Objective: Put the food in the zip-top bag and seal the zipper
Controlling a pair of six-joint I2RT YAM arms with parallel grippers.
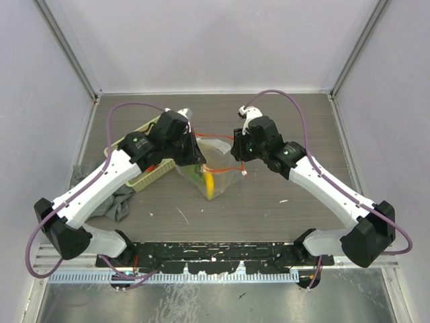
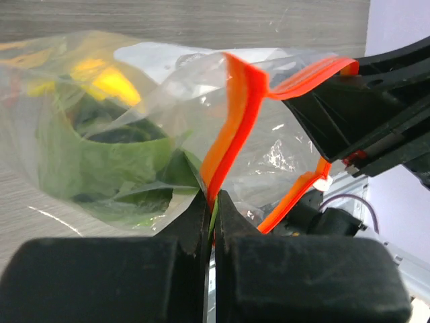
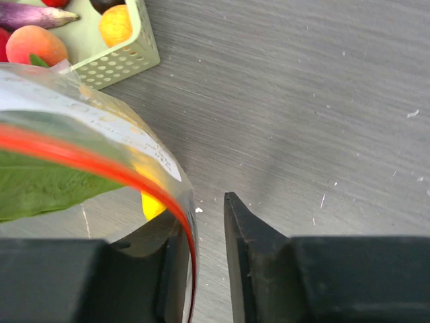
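The clear zip top bag (image 1: pixel 232 182) with an orange rim is held upright between my arms, its mouth spread. Inside are a yellow item (image 1: pixel 209 183) and a large green item (image 2: pixel 107 168). My left gripper is shut on the bag's orange rim, pinching a thin edge. At the other side of the mouth, my right gripper stands part open. The orange rim (image 3: pixel 193 256) runs through its gap, close against the left finger, with clear space to the other finger.
A pale green basket (image 1: pixel 156 175) stands at the left, partly behind my left arm. It holds a peach (image 3: pixel 35 46), a purple eggplant (image 3: pixel 40 16) and other produce. Grey cloth (image 1: pixel 114 202) lies at the left edge. The table's right side is clear.
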